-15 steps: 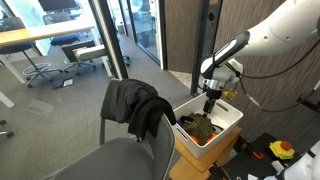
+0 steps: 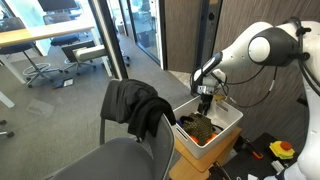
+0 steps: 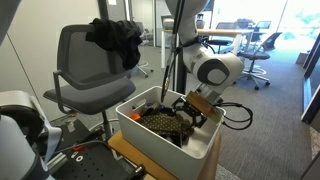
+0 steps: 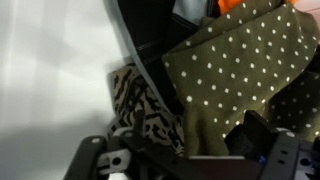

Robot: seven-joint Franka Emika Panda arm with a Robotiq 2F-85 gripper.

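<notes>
Over the white box [image 3: 188,157] hangs my gripper, pointing down into it, with its two fingers spread apart. Below and between the fingers lies a dark olive cloth with white dots [image 4: 235,75]; whether they touch it I cannot tell. Beside the cloth, a piece of zebra-patterned fabric [image 4: 140,100] lies near the bare white part of the box. In exterior view 1 the dotted cloth [image 2: 201,128] shows on the pile inside the box.
Orange items [image 2: 211,137] lie among the cloths. The box stands on a wooden table [image 3: 130,150]. A grey chair [image 3: 85,75] with a black garment [image 3: 117,38] over its back stands close by. Part of the box floor is bare.
The arm has shifted and come lower over the box during the last second. Its upper links now reach farther left in exterior view 1. The box and cloths look unchanged.
</notes>
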